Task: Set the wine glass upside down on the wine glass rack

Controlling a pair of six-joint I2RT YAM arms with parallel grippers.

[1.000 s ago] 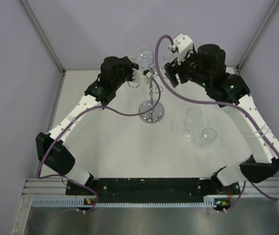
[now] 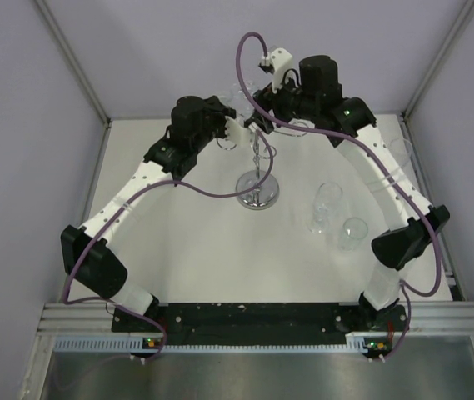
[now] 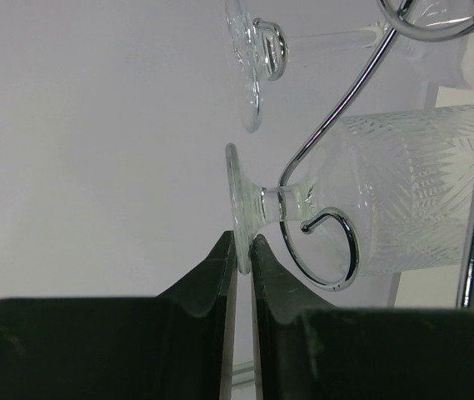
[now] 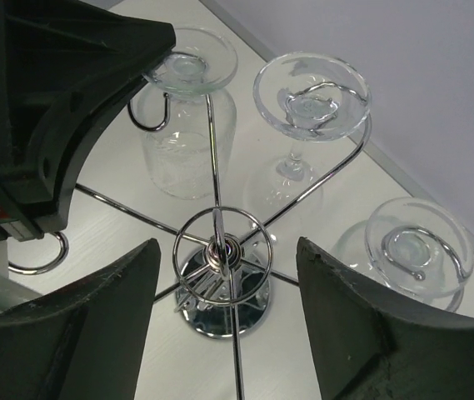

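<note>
The chrome wine glass rack (image 2: 257, 190) stands at the middle back of the table, its round hub ring (image 4: 178, 260) and wire arms showing in the right wrist view. On one of its hooks hangs a patterned wine glass (image 3: 420, 187), upside down. My left gripper has its fingertips close together on both faces of this glass's foot, at the rim. My right gripper is above the hub with its fingers spread and nothing between them. Two more upside-down glasses hang on the rack: one stemmed (image 4: 310, 100), one at the right (image 4: 420, 250).
Clear glasses are on the table right of the rack, one upright wine glass (image 2: 326, 204) and one tumbler (image 2: 353, 233). Another clear glass (image 2: 401, 152) is near the right wall. The table's left side is bare.
My right arm has swung left and farther back, bringing its gripper over the rack. The left arm has stayed where it was, at the hanging glass.
</note>
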